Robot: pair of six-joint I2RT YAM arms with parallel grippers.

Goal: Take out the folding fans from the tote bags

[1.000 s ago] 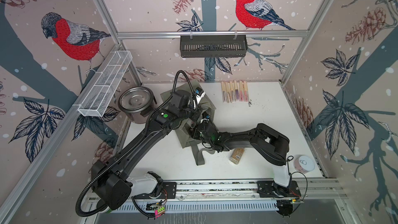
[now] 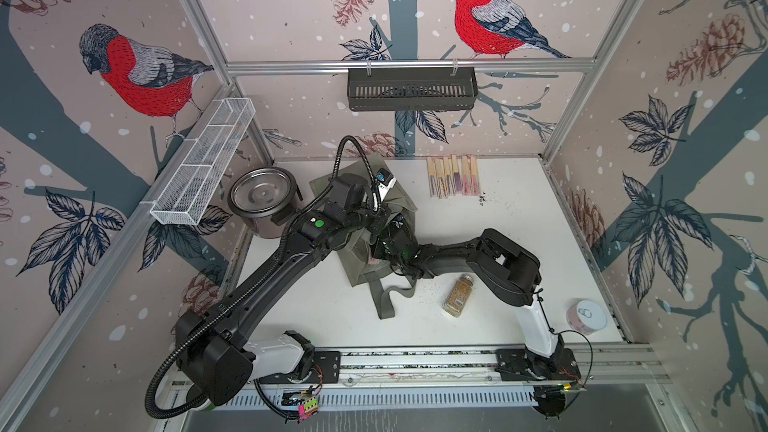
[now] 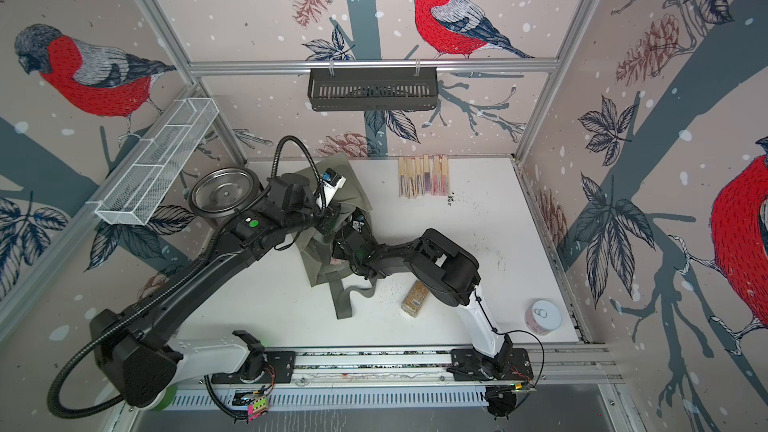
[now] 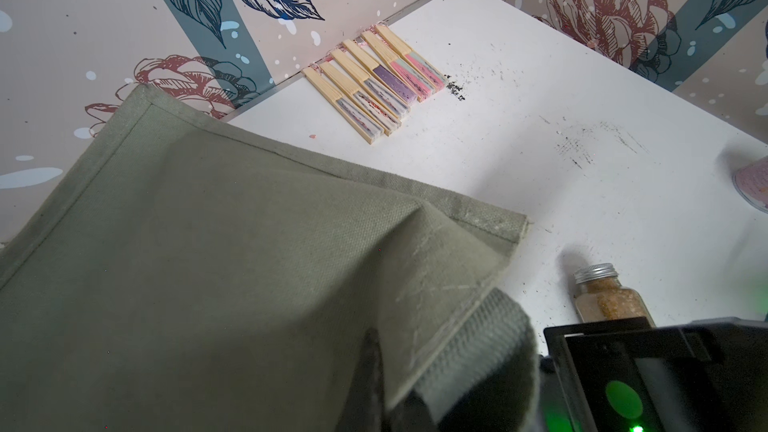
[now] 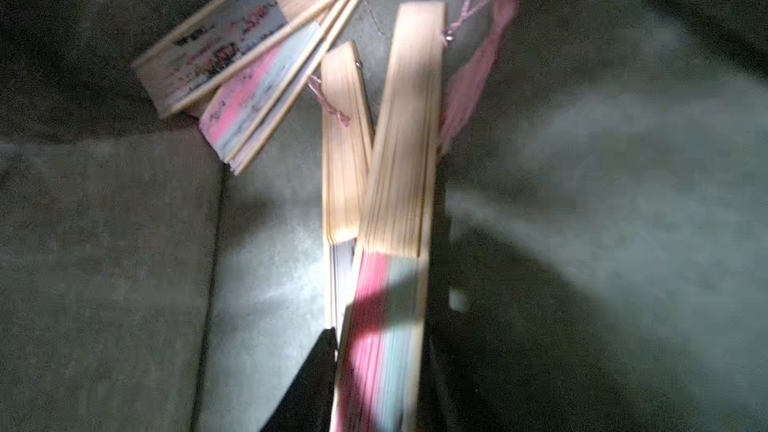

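The olive tote bag (image 2: pixel 356 268) lies on the table. My left gripper pinches its cloth edge, holding the opening up. My right gripper is inside the bag in the right wrist view, its fingers either side of a pink-and-green folding fan (image 5: pixel 396 128); whether they grip it is unclear. A second fan (image 5: pixel 344 152) lies beside it, and several more fans (image 5: pixel 232 48) lie further up in the bag. A row of several fans (image 4: pixel 376 88) lies at the back of the table, outside the bag.
A steel pot (image 2: pixel 262 192) stands left of the bag. A spice jar (image 2: pixel 458 296) lies at the front, a can (image 2: pixel 587 316) at the front right. A white wire shelf (image 2: pixel 204 160) and a dark rack (image 2: pixel 412 89) hang on the walls. The right table is mostly clear.
My right arm has shifted a little toward the back and left, its gripper moving within the bag. The left arm has stayed put.
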